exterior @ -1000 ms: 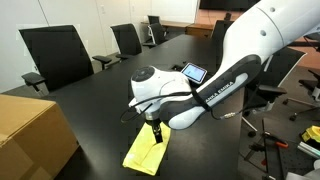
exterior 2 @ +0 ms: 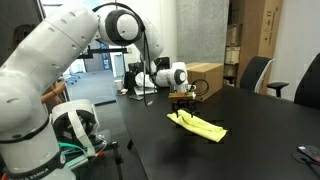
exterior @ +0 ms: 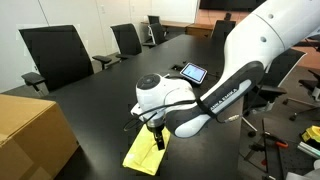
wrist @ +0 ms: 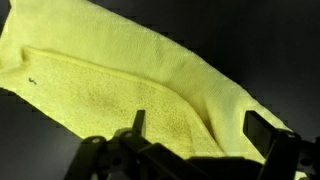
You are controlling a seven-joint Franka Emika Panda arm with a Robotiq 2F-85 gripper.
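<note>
A yellow cloth [exterior: 145,154] lies spread on the black table, partly hidden by my arm in exterior view 1. In the wrist view the cloth [wrist: 110,75] fills much of the picture, with a raised fold running across it toward the lower right. My gripper stands open over that fold, its dark fingertips [wrist: 258,132] wide apart. In exterior view 2 the gripper [exterior 2: 182,108] is low over the cloth [exterior 2: 203,126], close to its left end. From these views I cannot tell whether the fingers touch the fabric.
A cardboard box [exterior: 38,140] stands at the left edge of exterior view 1. A tablet [exterior: 193,73] lies farther back on the table. Office chairs [exterior: 58,55] line the far side. The table's front area [exterior 2: 210,160] is clear.
My gripper has come down toward the cloth over the last second, with a slight shift of the arm. The cloth lies about where it was.
</note>
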